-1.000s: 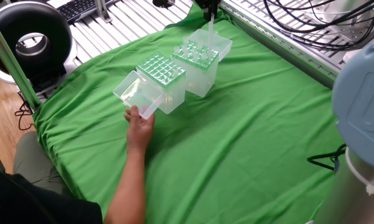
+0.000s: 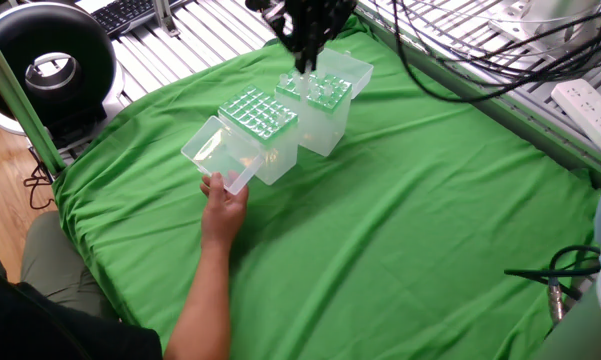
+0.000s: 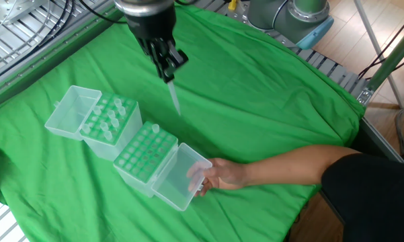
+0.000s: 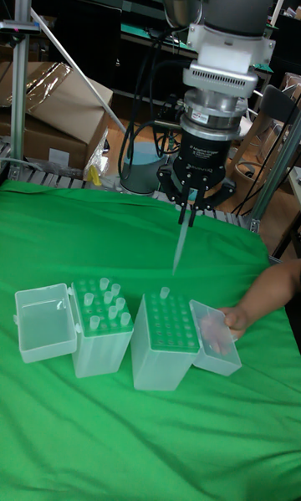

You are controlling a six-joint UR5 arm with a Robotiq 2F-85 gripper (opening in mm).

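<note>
My gripper (image 4: 190,203) is shut on a long translucent pipette tip (image 4: 181,248), which points down with a slight tilt. In exterior view 2 the held tip (image 3: 174,99) hangs clear of both boxes, above the cloth. One clear box (image 4: 102,355) has several tips standing in its green rack (image 3: 125,106). Beside it, the other box (image 4: 164,364) has a mostly empty green rack (image 3: 145,149). A single tip (image 3: 155,128) stands near that rack's edge. Both hinged lids are open.
A person's hand (image 3: 222,175) holds the lid (image 3: 183,176) of the emptier box. The fuller box's lid (image 3: 74,112) lies open on the opposite side. Green cloth (image 2: 400,240) around the boxes is largely free. Cables (image 2: 460,90) hang at the upper right in exterior view 1.
In exterior view 1 my gripper and its held tip have moved left and lower in the picture. The arm's pale blue part has moved right. Boxes and hand look still.
</note>
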